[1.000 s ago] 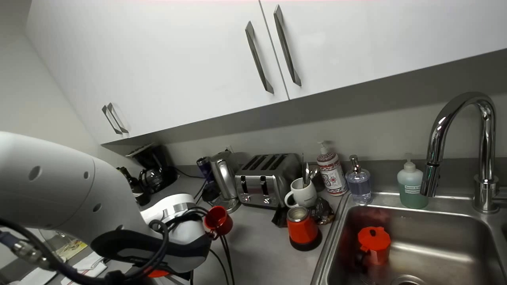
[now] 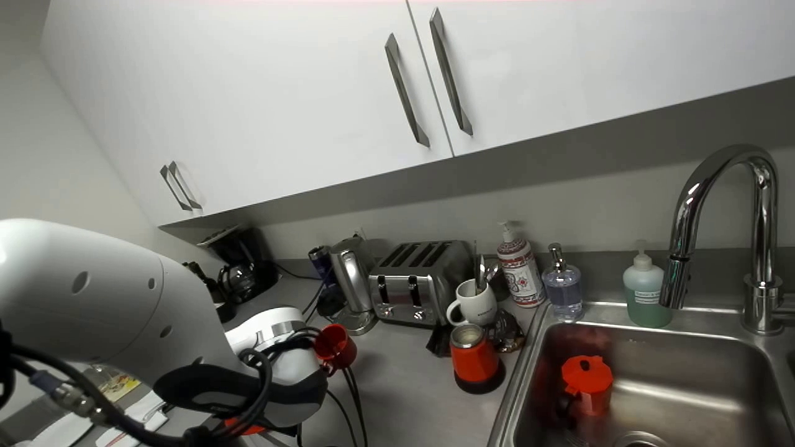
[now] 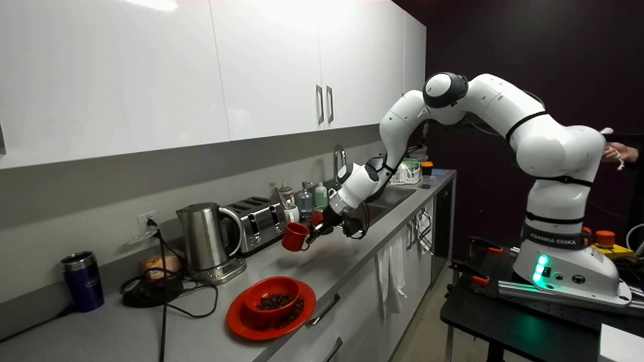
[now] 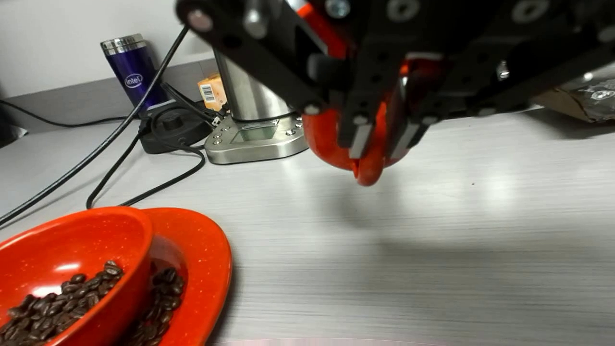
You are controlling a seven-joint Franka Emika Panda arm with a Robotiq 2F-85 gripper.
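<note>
A red mug [image 3: 294, 236] hangs above the counter, and my gripper is shut on its handle [image 4: 372, 164]. In the wrist view the fingers [image 4: 360, 138] stand on either side of that handle, hiding much of the mug's body. The same mug [image 2: 335, 347] shows beyond the arm in exterior view 1, with the fingers hidden there. A red bowl [image 3: 278, 286] holding dark coffee beans [image 4: 69, 302] sits on a red plate [image 3: 241, 323]. More beans lie on the plate beside the bowl. What the mug contains cannot be seen.
Along the wall stand a kettle [image 3: 202, 241], a toaster [image 3: 258, 220] and a blue tumbler [image 3: 82, 282]. Black cords [image 3: 164, 301] run across the counter. A red and black pot base [image 2: 475, 361] stands beside the sink [image 2: 671, 365]. Counter between mug and plate is clear.
The mug has moved slightly left in exterior view 1, still in my gripper. The upper arm part has swung a little to the right.
</note>
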